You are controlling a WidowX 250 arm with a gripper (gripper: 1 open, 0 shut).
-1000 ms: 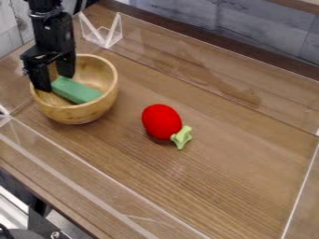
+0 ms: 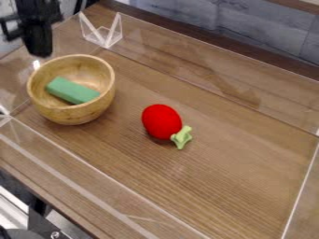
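Observation:
My gripper [image 2: 39, 47] is at the top left, above and behind a wooden bowl [image 2: 93, 107], its dark fingers cut off or blurred; nothing shows held between them. The bowl holds a green block [image 2: 73, 91]. To the right of the bowl, a red round object [image 2: 161, 120] with a light green piece [image 2: 182, 137] at its lower edge lies on the wooden table.
A clear plastic V-shaped object [image 2: 104, 30] stands at the back, behind the bowl. The right side and front of the table [image 2: 237, 187] are clear. A dark gap runs along the table's left edge.
My gripper has risen away from the bowl toward the top of the view. The bowl and the green block in it now show uncovered, with the bowl sitting slightly differently.

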